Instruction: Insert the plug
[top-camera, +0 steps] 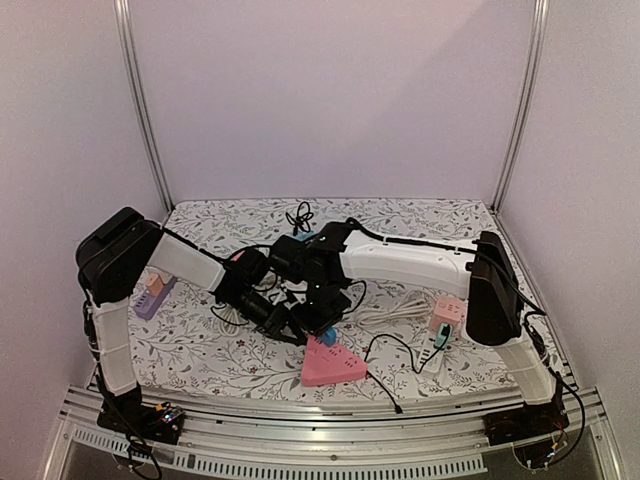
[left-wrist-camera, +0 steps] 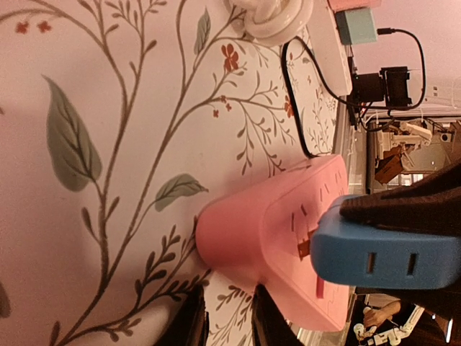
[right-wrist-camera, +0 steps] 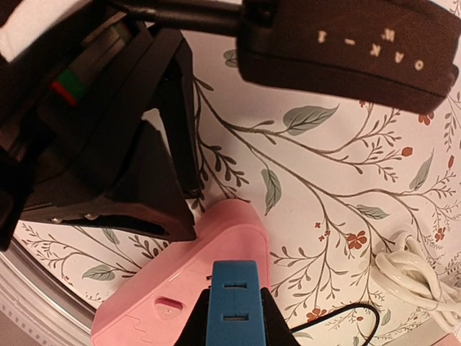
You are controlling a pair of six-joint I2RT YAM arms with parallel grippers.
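A pink triangular socket strip [top-camera: 334, 367] lies near the front middle. My right gripper is shut on a blue plug block, held over the strip's top face; in the left wrist view the blue block [left-wrist-camera: 382, 252] has metal prongs at the socket holes, partly in or just at them. My left gripper is low beside the strip's near corner, its fingertips by the pink body; whether they grip it is hard to see.
A white coiled cable [top-camera: 390, 314], a pink block [top-camera: 446, 311] and a white strip with teal adapter [top-camera: 442, 338] lie to the right. A purple strip [top-camera: 152, 300] is at the left. A black cable runs along the front.
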